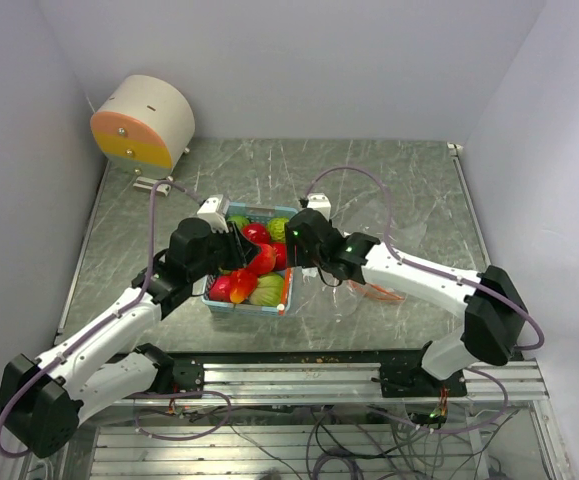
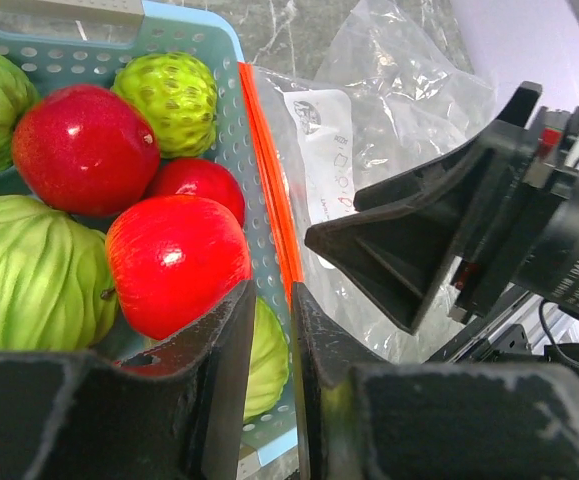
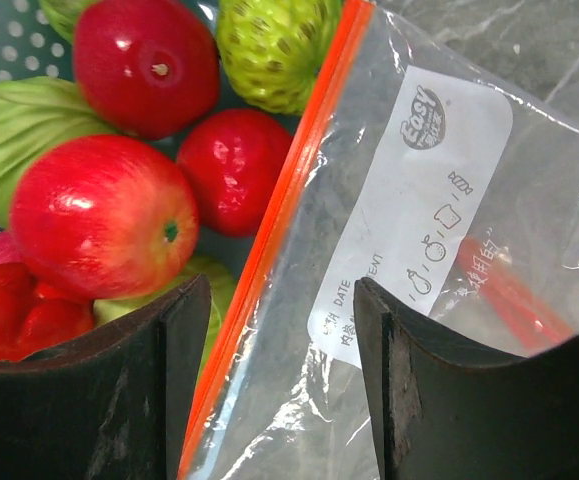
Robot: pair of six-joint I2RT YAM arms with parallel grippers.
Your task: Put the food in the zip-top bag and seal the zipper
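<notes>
A blue perforated basket (image 2: 234, 70) holds plastic food: red apples (image 3: 104, 220), a green cabbage (image 2: 34, 270), a bumpy green fruit (image 3: 277, 45) and more. A clear zip bag (image 2: 394, 110) with a white label and orange zipper strip (image 3: 289, 205) lies along the basket's right side. My left gripper hangs over the basket's right part, fingertips slightly apart, nothing visible between them. My right gripper is above the zipper edge beside the basket, fingers apart, with the strip running beneath them.
A cream drum-like object (image 1: 144, 120) with an orange front stands at the back left. Grey marble table (image 1: 359, 165) is free behind the basket. Walls bound the sides and back; a metal rail runs along the front.
</notes>
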